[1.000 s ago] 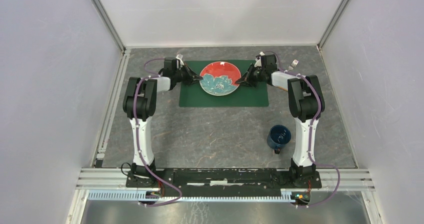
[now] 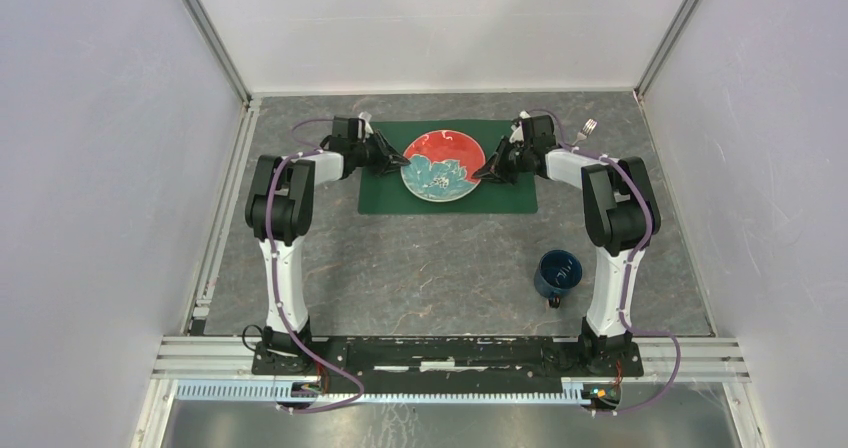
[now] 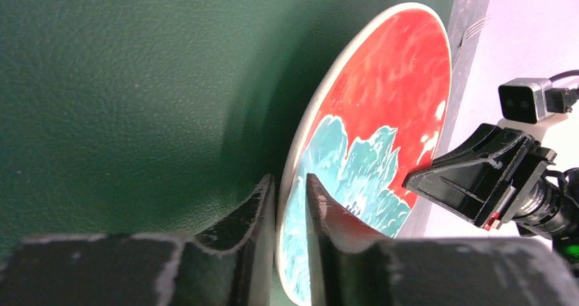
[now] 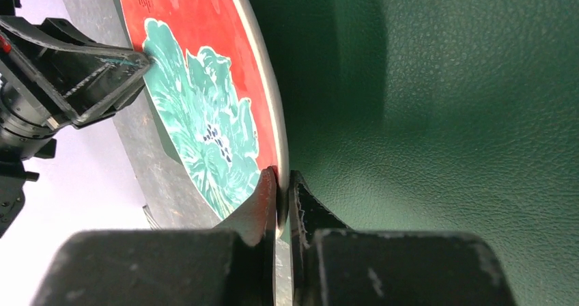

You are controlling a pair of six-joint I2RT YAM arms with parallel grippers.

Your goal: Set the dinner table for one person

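Note:
A red plate with a teal flower [image 2: 442,166] is over the middle of the green placemat [image 2: 380,201]. My right gripper is shut on its rim at the right side. At the left side, my left gripper stands part open with the rim between its fingers; a gap shows beside the rim in the left wrist view. A dark blue mug [image 2: 557,274] stands on the grey table, front right. Behind the right arm lies a fork [image 2: 586,129], its handle partly hidden by the arm.
The grey table [image 2: 420,268] in front of the placemat is clear between the two arms except for the mug. White walls [image 2: 440,28] close off the back and both sides.
The plate has come slightly toward the front of the table, both grippers moving with it. In the top view its near edge sits lower on the placemat. Mug and fork have not moved.

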